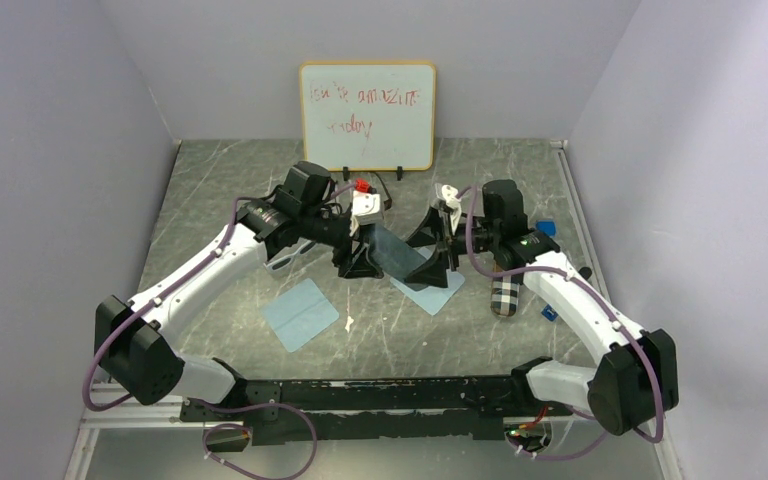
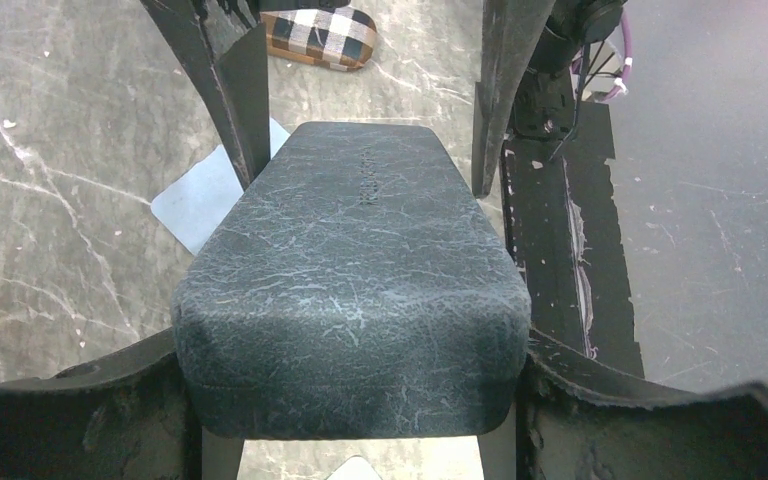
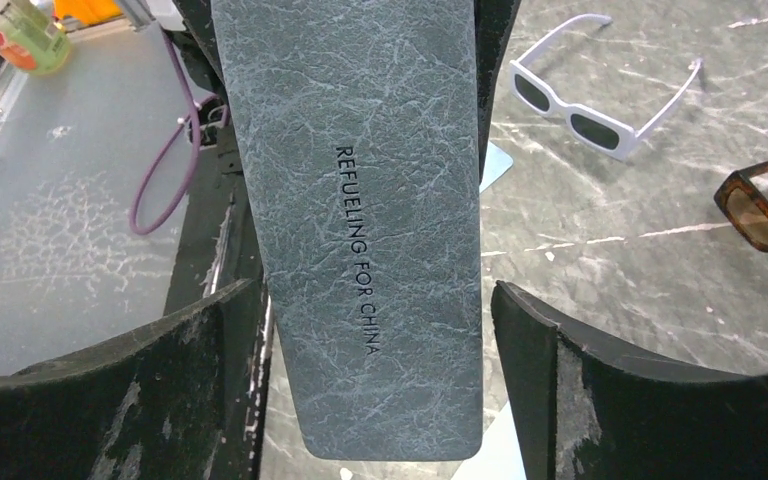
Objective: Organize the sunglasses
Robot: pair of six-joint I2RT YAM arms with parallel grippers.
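Observation:
A dark grey case [image 1: 395, 255], printed "REFUELING FOR CHINA" in the right wrist view, is held in the air by my left gripper [image 1: 358, 250], shut on it. My right gripper [image 1: 432, 250] surrounds the case's other end with its fingers part open, one either side. White sunglasses [image 3: 595, 125] and tortoiseshell sunglasses [image 3: 760, 215] lie on the table beyond, in the right wrist view.
Light blue cloths [image 1: 300, 315] lie left and centre. A checked soft case [image 1: 505, 298] and small blue items [image 1: 550, 313] are on the right. A whiteboard [image 1: 367, 115] stands at the back. The front middle is mostly clear.

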